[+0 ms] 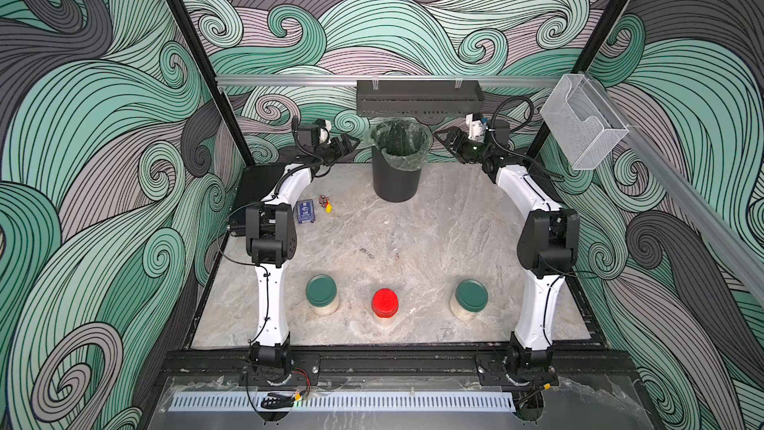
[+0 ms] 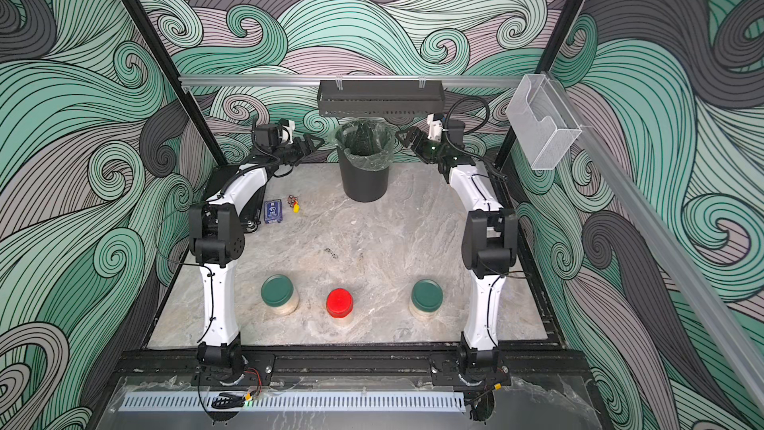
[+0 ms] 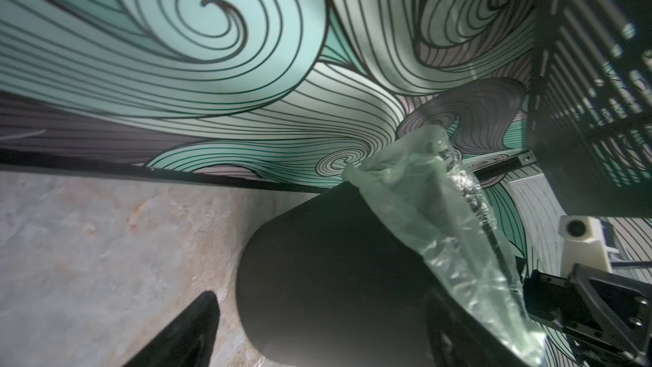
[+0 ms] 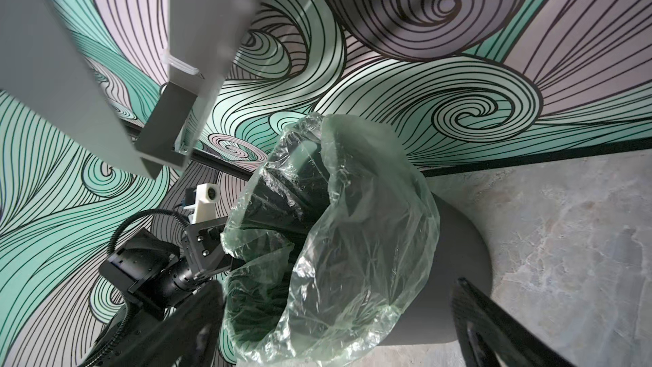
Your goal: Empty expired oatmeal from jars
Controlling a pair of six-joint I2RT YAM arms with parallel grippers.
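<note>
Along the front of the marble table stand three lidded jars with pale bodies: a green-lidded jar (image 1: 321, 293) at left, a red-lidded jar (image 1: 385, 305) in the middle, another green-lidded jar (image 1: 469, 298) at right. At the back centre is a black bin (image 1: 395, 184) with a green plastic liner (image 1: 400, 137). Both grippers are raised beside its top, open and empty: my left gripper (image 1: 350, 143) on the left, my right gripper (image 1: 445, 137) on the right. Whether the jars hold oatmeal is hard to tell.
A blue box (image 1: 305, 211) and a small yellow object (image 1: 328, 207) lie left of the bin. A dark shelf (image 1: 419, 95) hangs behind it, a mesh holder (image 1: 582, 119) at upper right. The middle of the table is clear.
</note>
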